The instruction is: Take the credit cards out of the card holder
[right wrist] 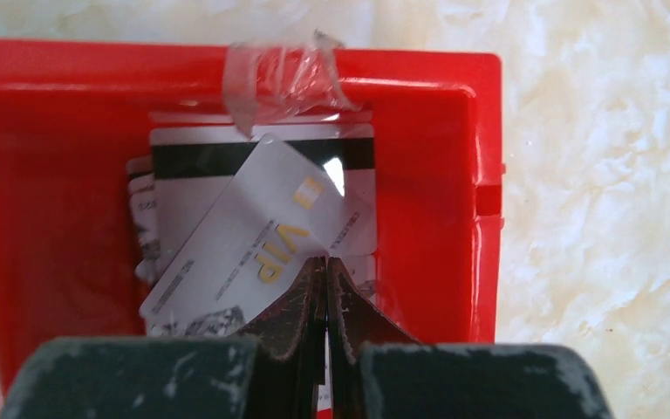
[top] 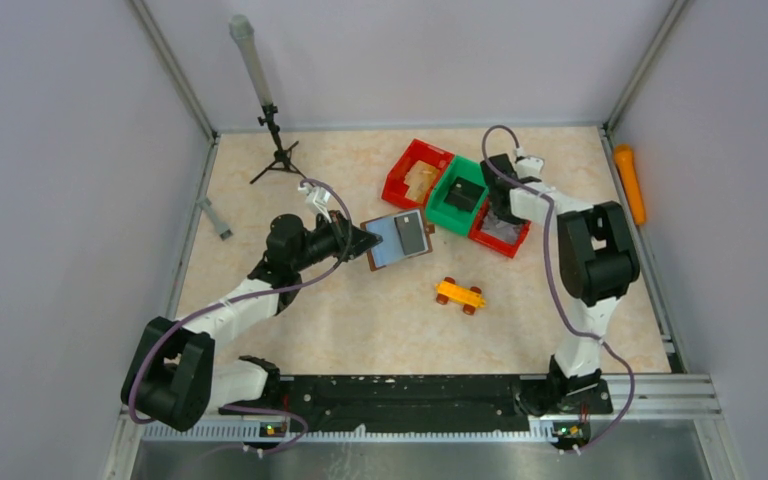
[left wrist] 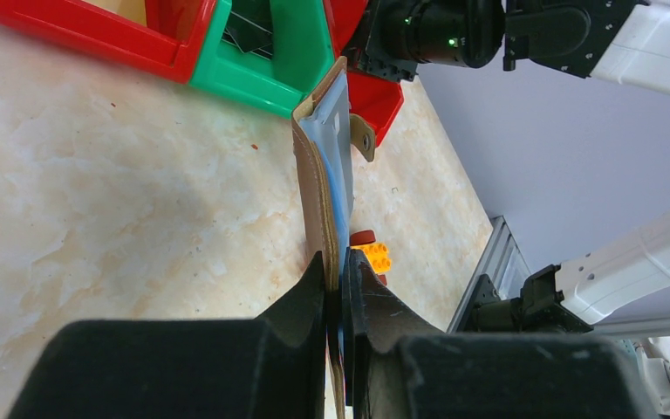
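Observation:
The card holder (top: 400,238), brown leather with blue sleeves inside, is held up open by its left edge in the top view. My left gripper is closed on that edge; the left wrist view shows the holder edge-on, rising from between the fingers. A dark grey panel (top: 410,234) shows on the holder's right side. Over the right red bin my right gripper is shut, with no card visible at its tips. Beneath it lies a pale VIP card (right wrist: 266,231), on top of a white card with a black stripe (right wrist: 192,160) and several others.
The right red bin (right wrist: 487,131) adjoins a green bin (top: 449,216) with dark things inside. Beyond that is another red bin (top: 392,186) holding something tan. A yellow toy car (top: 459,293) stands in front. The front left of the table is clear.

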